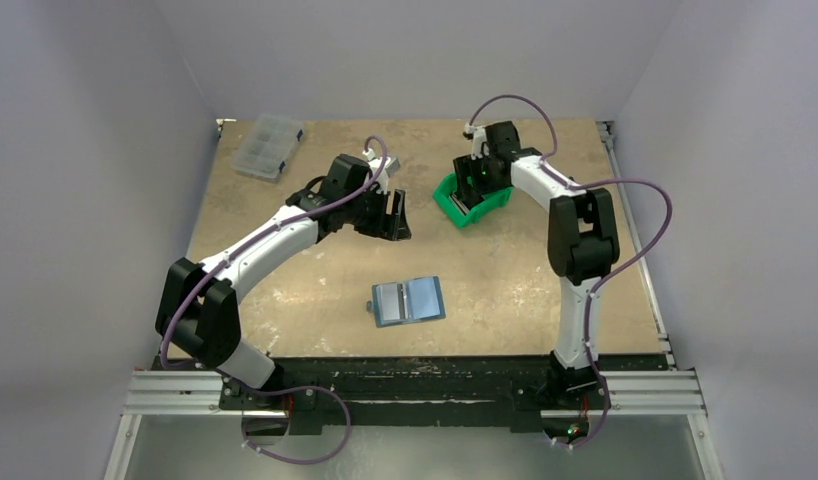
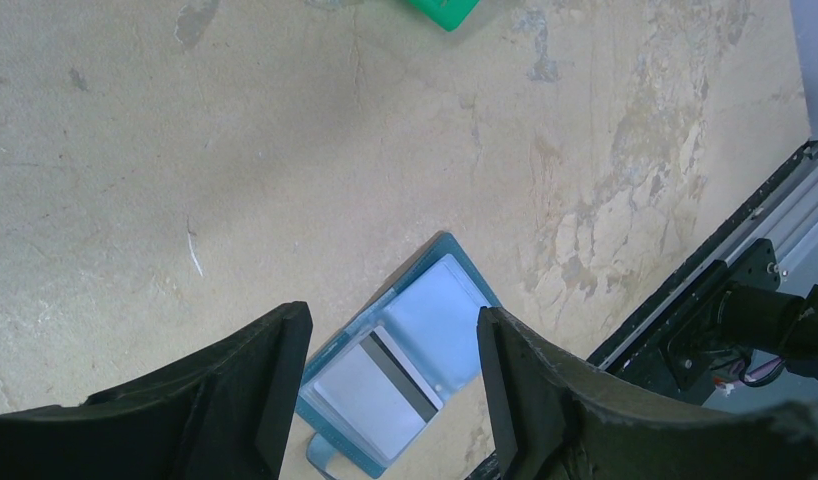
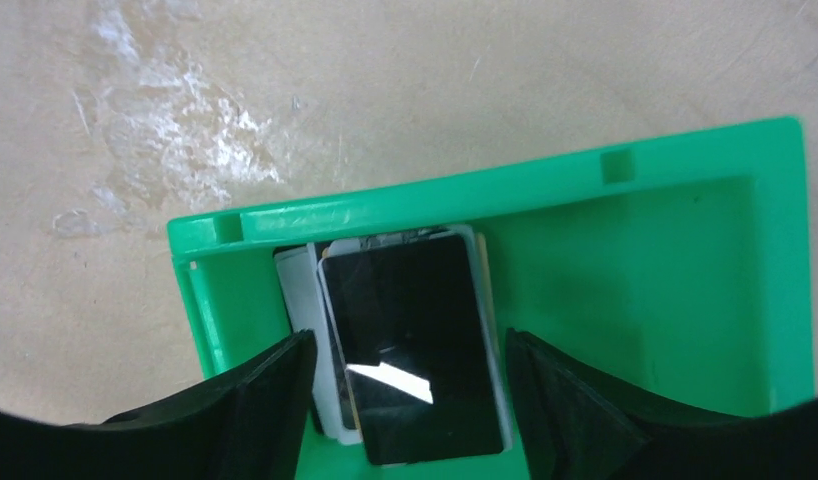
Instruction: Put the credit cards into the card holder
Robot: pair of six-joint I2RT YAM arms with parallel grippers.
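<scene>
Inside the green bin [image 3: 675,280] lies a small stack of cards, with a black card [image 3: 415,330] on top and paler edges showing beneath it. My right gripper is open over that stack, one finger to each side of the black card in the right wrist view; whether they touch cannot be told. The card holder [image 1: 407,301], blue-edged, lies unfolded on the front part of the table, with clear pockets. My left gripper [image 1: 395,215] hovers behind it, open and empty; in the left wrist view the holder [image 2: 400,350] shows beyond its fingertips.
A clear plastic box [image 1: 267,147] sits at the back left. Bare tabletop [image 1: 505,290] stretches between the bin and the front edge.
</scene>
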